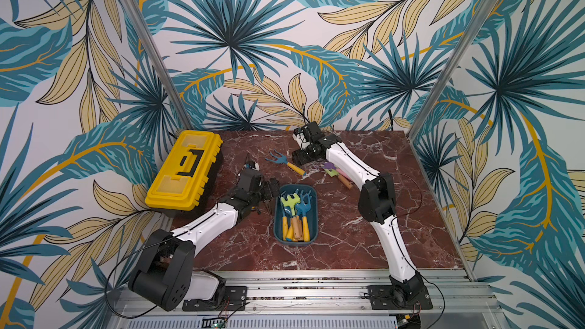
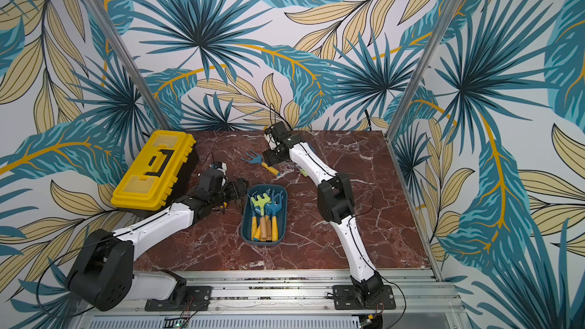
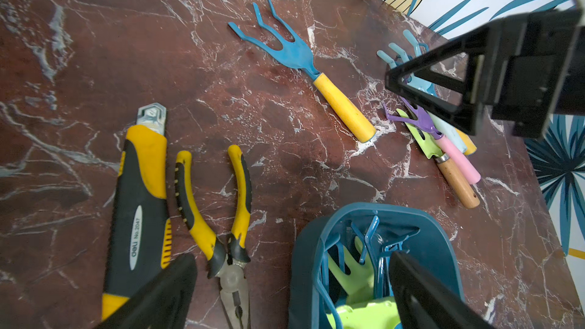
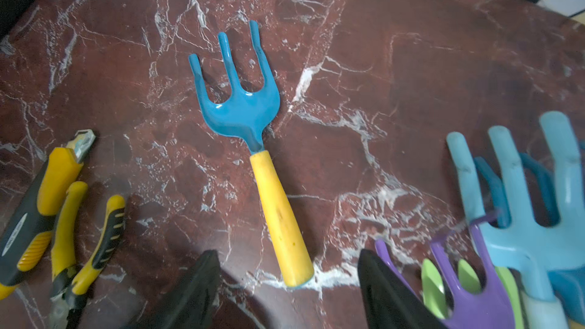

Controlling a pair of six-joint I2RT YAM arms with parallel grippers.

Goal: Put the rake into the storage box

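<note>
The rake (image 4: 243, 109), blue with three tines and a yellow handle, lies flat on the marble table. In the right wrist view my right gripper is spread wide above its handle end, with nothing gripped. In the left wrist view one of that gripper's fingers (image 3: 426, 63) hangs clear of the rake, off to the right. The dark teal open box (image 1: 315, 226) stands nearer the bases, full of hand tools; more blue and green ones show inside. My left gripper is open and empty, its right fingertip overlapping the box in that view.
Pliers (image 3: 231, 255) and a utility knife (image 3: 140, 207) lie left of the box. Right of the rake lie a purple fork (image 3: 423, 118), a light-blue fork (image 4: 518, 231) and a wooden-handled green tool (image 3: 454, 176). A yellow toolbox (image 1: 186, 170) stands far left.
</note>
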